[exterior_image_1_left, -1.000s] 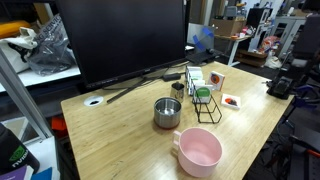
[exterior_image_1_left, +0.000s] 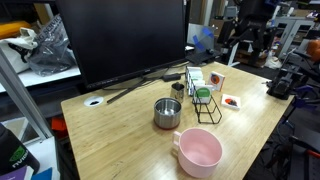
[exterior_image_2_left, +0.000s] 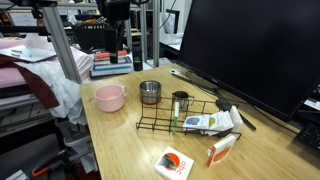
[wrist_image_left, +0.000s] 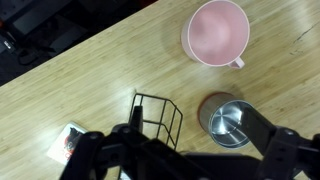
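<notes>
My gripper stands open above the table, its two dark fingers spread along the bottom of the wrist view with nothing held. In exterior view 2 the gripper (exterior_image_2_left: 114, 58) hangs near the pink mug (exterior_image_2_left: 110, 98), well above the tabletop. That pink mug (exterior_image_1_left: 199, 152) is at the table's front in exterior view 1, with its handle to the left. A steel pot (exterior_image_1_left: 167, 113) sits behind it. The black wire rack (exterior_image_2_left: 165, 127) is farther along and holds a green item (exterior_image_1_left: 203, 95) and a white packet (exterior_image_2_left: 212, 121). My fingers partly hide the rack in the wrist view.
A small steel cup stands by the rack. A white-and-orange box (exterior_image_2_left: 222, 149) and a flat white-and-red packet (exterior_image_2_left: 173, 164) lie beyond it. The large black monitor (exterior_image_1_left: 120, 40) borders the table's back. Bare wood (exterior_image_1_left: 115, 130) lies left of the pot.
The arm has come into exterior view 1 from the upper right over the last second. The objects on the table stayed in place.
</notes>
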